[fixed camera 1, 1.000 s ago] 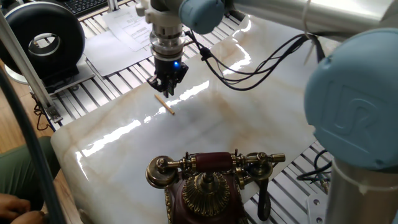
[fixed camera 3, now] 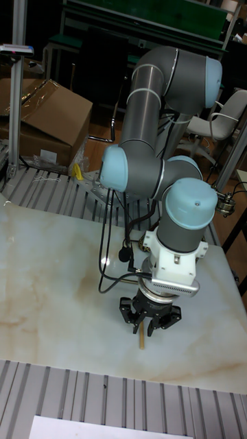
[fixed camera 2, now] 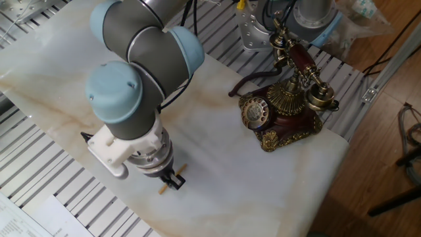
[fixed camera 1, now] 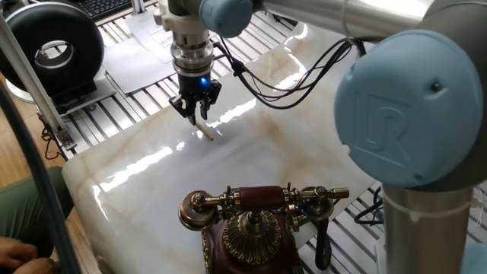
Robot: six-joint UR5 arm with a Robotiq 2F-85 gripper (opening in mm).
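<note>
A short, thin tan stick (fixed camera 1: 206,133) lies on the glossy marble-patterned tabletop (fixed camera 1: 144,183). Over its far end hangs my gripper (fixed camera 1: 198,120), pointing down, its two black fingers apart. In exterior view 2 both ends of the stick (fixed camera 2: 162,189) stick out past the gripper (fixed camera 2: 175,185), which covers its middle. Seen from exterior view 3, the stick (fixed camera 3: 142,339) shows in the gap between the fingers of the gripper (fixed camera 3: 144,330). Whether the fingertips touch the table or the stick cannot be made out.
An ornate dark red and brass rotary telephone (fixed camera 2: 286,112) stands on the same tabletop, well away from the stick. Papers (fixed camera 1: 141,65) and a black ring-shaped device (fixed camera 1: 53,53) are beyond the far edge. Black cables (fixed camera 1: 304,91) loop beside the arm. Around the stick the surface is clear.
From above the stick's right side, my gripper has moved left and lower, and now covers the far end of the stick. Stick and telephone have stayed in place.
</note>
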